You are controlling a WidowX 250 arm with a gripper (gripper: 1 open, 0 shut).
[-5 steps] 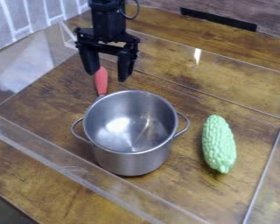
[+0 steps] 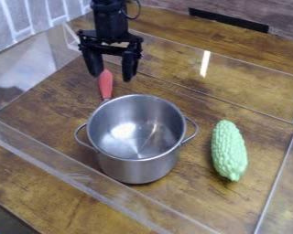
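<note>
My black gripper point(image 2: 111, 64) hangs open at the upper left, just above a slim red object point(image 2: 106, 85) lying on the wooden table. Whether its fingers touch that object is unclear. In front stands an empty steel pot point(image 2: 135, 151) with two side handles. To the pot's right lies a pale green corn-shaped object point(image 2: 229, 149).
Clear low walls point(image 2: 281, 174) border the work area. The wooden table point(image 2: 216, 96) has a long dark strip at the back right. A pale slatted object point(image 2: 15, 23) stands at the far upper left.
My gripper has shifted slightly left compared with about a second ago. The pot and both objects stay in place.
</note>
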